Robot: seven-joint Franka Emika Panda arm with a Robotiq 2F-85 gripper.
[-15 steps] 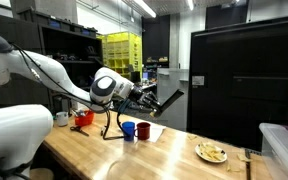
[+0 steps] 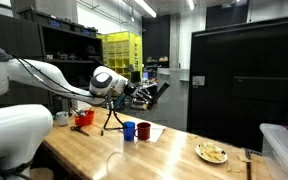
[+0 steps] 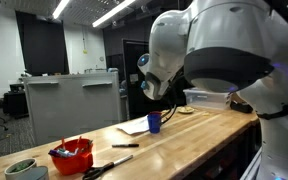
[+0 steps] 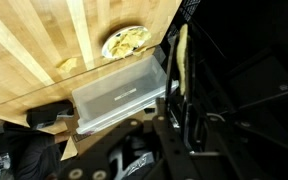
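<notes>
In exterior view 1 my gripper (image 2: 144, 97) is up in the air above the table, beyond the blue cup (image 2: 129, 130) and the dark red cup (image 2: 143, 131). The wrist view has my gripper shut on a narrow tan piece (image 4: 182, 60) with dark parts around it; what it is, I cannot tell. From the side, a dark flat shape (image 2: 163, 89) juts out past the fingers. A white plate (image 2: 211, 153) of yellow pieces rests on the table, well away from the gripper.
A red container (image 3: 71, 158) with tools stands near several loose items, among them black scissors (image 3: 106, 168). A clear bin (image 4: 119, 95) lies past the plate's side of the table. The wooden tabletop (image 2: 169, 155) between cups and plate has a white paper and some loose tan pieces on it.
The gripper and the dark shape it carries have drifted up and to the left in exterior view 1, and the shape's tilt has changed. Cups and plate have stayed put.
</notes>
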